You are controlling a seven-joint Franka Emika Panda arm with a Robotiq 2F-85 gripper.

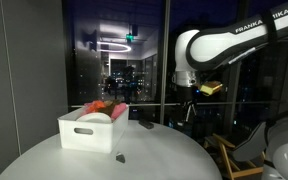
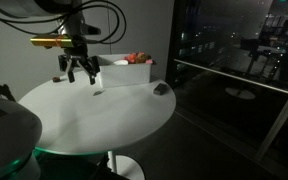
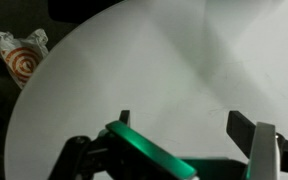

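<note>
My gripper stands open above the round white table [image 3: 134, 70], its two fingers wide apart with nothing between them. In exterior view 2 the gripper [image 2: 81, 78] hangs over the table, pointing down, in front of a white box. This white box [image 1: 79, 135] holds several soft-looking red, orange and pink things [image 1: 106, 108] and something white. A small dark thing [image 1: 121, 158] lies on the table near the box.
Another dark object [image 2: 161, 89] rests near the table's edge. A crinkled packet with an orange spiral [image 3: 22, 62] shows past the table's rim in the wrist view. A wooden-framed chair [image 1: 239, 158] stands beside the table. Much of the tabletop is bare.
</note>
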